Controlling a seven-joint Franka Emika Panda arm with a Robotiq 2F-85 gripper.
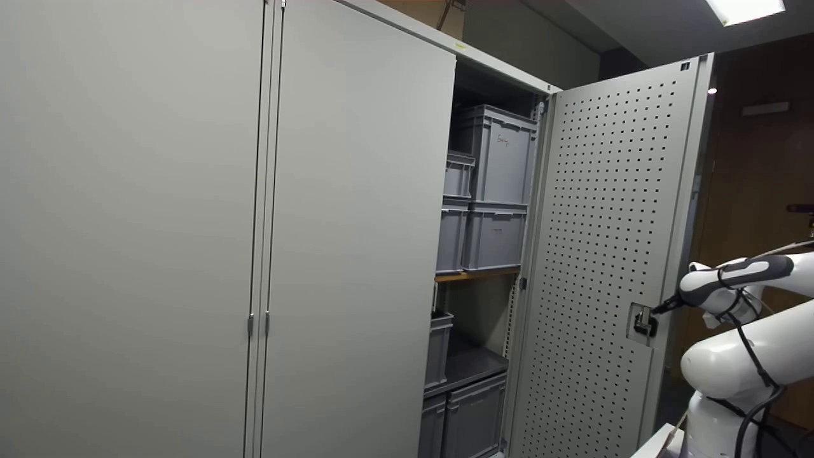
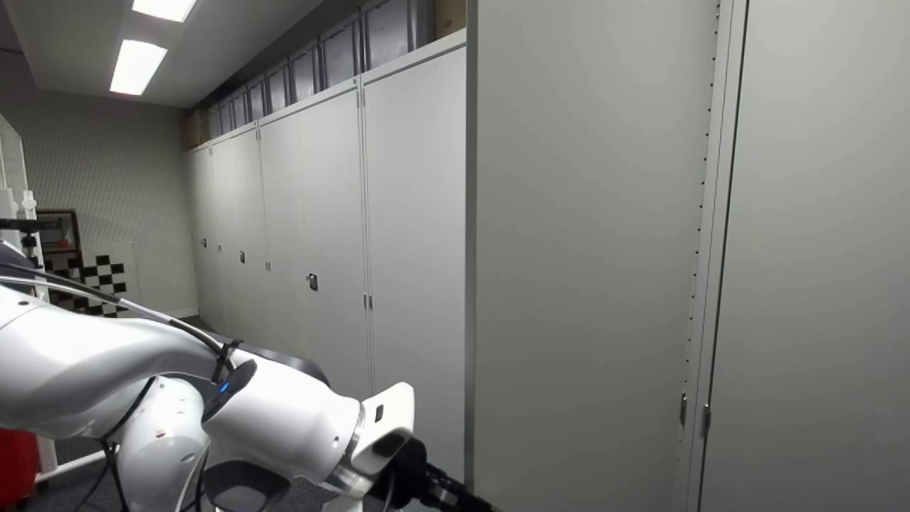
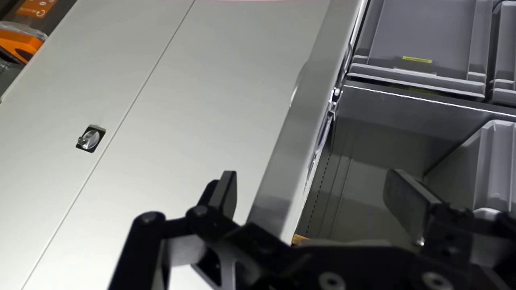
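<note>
The cabinet's perforated door stands swung open at the right in exterior view 1. A latch is set in its inner face near the free edge, and the dark tip of my gripper is beside it. In the wrist view my gripper is open, its fingers wide apart. The door's grey edge runs through the space between them; whether either finger touches it I cannot tell. In exterior view 2 the gripper is low beside the door's plain outer face, with its tip cut off by the frame.
Inside the cabinet, grey bins stand on shelves. The neighbouring door is shut. A row of closed cabinets stretches beyond the open door's outer side. The white arm stands at the right in exterior view 1.
</note>
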